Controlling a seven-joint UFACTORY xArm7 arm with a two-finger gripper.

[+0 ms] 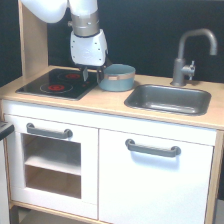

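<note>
A white robot arm hangs from the top left, its gripper (92, 74) low over the counter at the right edge of the black stovetop (52, 87). A blue-grey pot (118, 82) stands on the wooden counter just right of the gripper, between stove and sink. Whether the fingers are open or shut, or touch the pot, is hard to tell at this size.
A steel sink (167, 100) with a grey faucet (182, 62) fills the right of the counter (120, 111). Below are two white cabinet doors with grey handles, the left one with a window. A wooden side panel rises at the left.
</note>
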